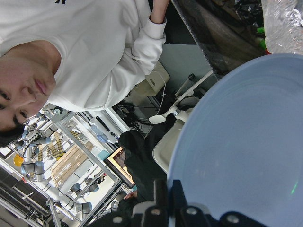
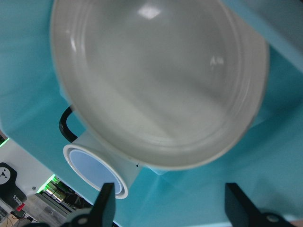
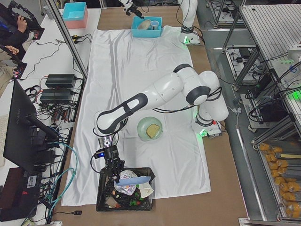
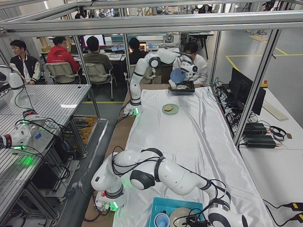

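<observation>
My left gripper (image 3: 114, 176) is shut on the rim of a blue plate (image 4: 178, 76), held upright and tilted over a black bin (image 3: 101, 202) of crumpled wrap and scraps. A green plate with a yellow piece of food (image 3: 153, 131) sits on the white cloth. My right gripper is open above a cyan bin (image 2: 189, 189), which holds a cream plate (image 2: 158, 80) and a white cup (image 2: 102, 168).
The middle of the white-covered table (image 4: 175, 137) is clear. A person in white (image 1: 80, 52) sits just beyond the black bin. A monitor (image 4: 246, 94) and cables line one side.
</observation>
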